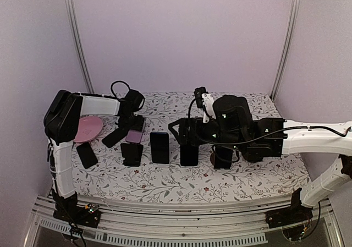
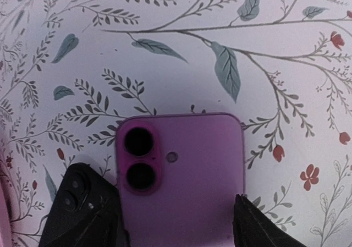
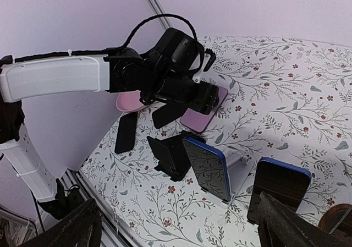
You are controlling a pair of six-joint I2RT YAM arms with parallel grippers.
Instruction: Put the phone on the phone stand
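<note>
A purple phone (image 2: 181, 186) lies flat on the floral mat, camera end upward in the left wrist view, beside a black phone (image 2: 77, 208). My left gripper hangs low over the purple phone, fingers apart at either side of it, part open. My right gripper is held raised over the front stands, open and empty. A black stand (image 3: 170, 156) stands in front of the purple phone; nearby are upright phones on stands, one blue-edged (image 3: 206, 167), another (image 3: 278, 186) to its right.
A pink plate (image 1: 88, 129) and another black phone (image 1: 88, 155) lie at the left. The back middle of the mat is clear. The right arm spans the right half in the top view.
</note>
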